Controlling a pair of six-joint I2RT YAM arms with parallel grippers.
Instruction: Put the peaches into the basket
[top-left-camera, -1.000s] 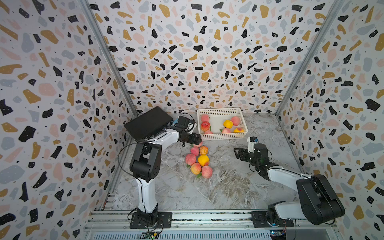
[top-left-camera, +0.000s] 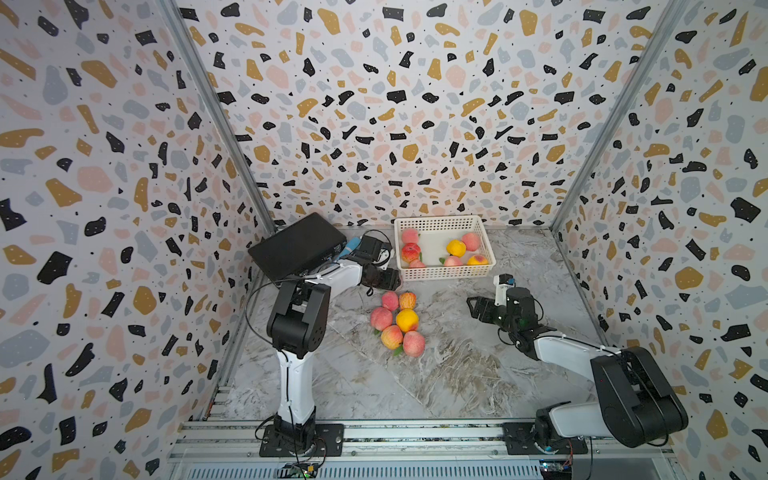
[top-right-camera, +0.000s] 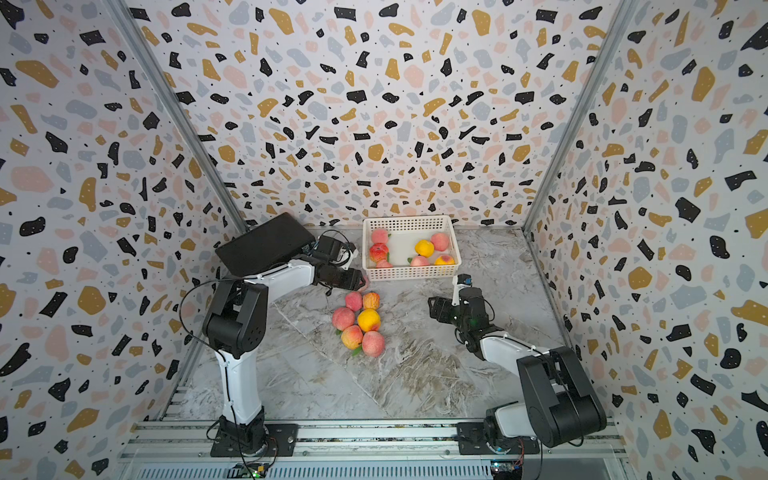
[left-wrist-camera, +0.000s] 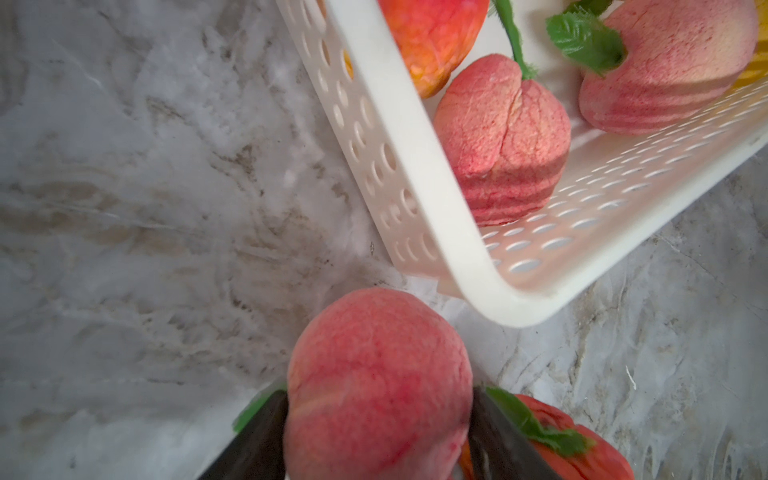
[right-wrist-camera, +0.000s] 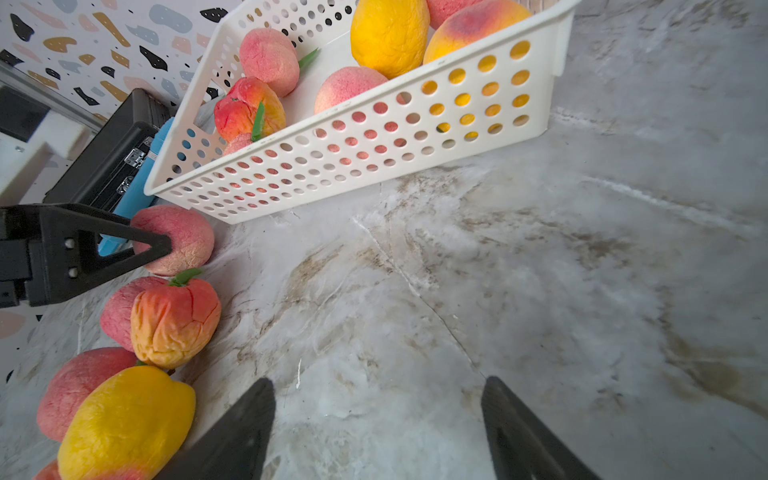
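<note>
My left gripper is shut on a pink peach (left-wrist-camera: 376, 360), a finger pressing each side. That peach is just outside the near left corner of the white basket (left-wrist-camera: 448, 192); whether it touches the table cannot be made out. In front of it lies a loose group: an orange-red peach (right-wrist-camera: 176, 321), a yellow peach (top-left-camera: 407, 321) and several pink or orange ones, such as the frontmost pink peach (top-left-camera: 413, 344). Several peaches rest inside the basket, among them another yellow peach (right-wrist-camera: 389, 33). My right gripper stands open and empty over bare table.
A black case (top-left-camera: 297, 246) stands behind the left arm, with a blue object (right-wrist-camera: 148, 184) beside it. The basket's middle and back have bare floor. Open marble table (top-left-camera: 456, 368) lies in front of the basket and around the right gripper.
The left gripper has come down around the pink peach. The right arm is nearly still.
</note>
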